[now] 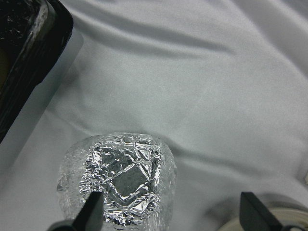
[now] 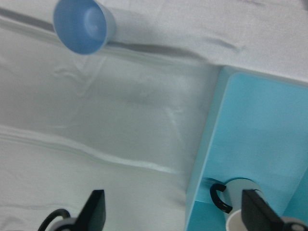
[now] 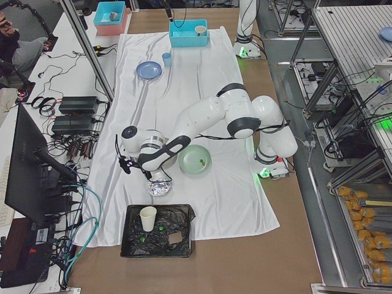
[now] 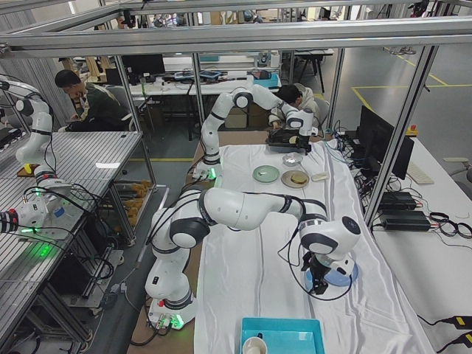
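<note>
My left gripper is open over the cloth, above a foil-covered bowl [image 1: 120, 178], with a black tray [image 1: 29, 57] to one side and a dish rim [image 1: 269, 214] at the lower right. My right gripper stands open above the cloth at the edge of a light-blue bin [image 2: 255, 120], where a mug [image 2: 236, 197] with a black handle stands upright. A blue cup [image 2: 82, 24] stands outside the bin. Both grippers show nothing between their fingers.
A green plate [image 3: 195, 159] and a blue plate [image 3: 149, 70] rest on the white cloth. The black tray [image 3: 131, 245] holds a white cup [image 3: 147, 217]. A monitor [image 3: 24, 171] and cables border the cloth. The middle is fairly clear.
</note>
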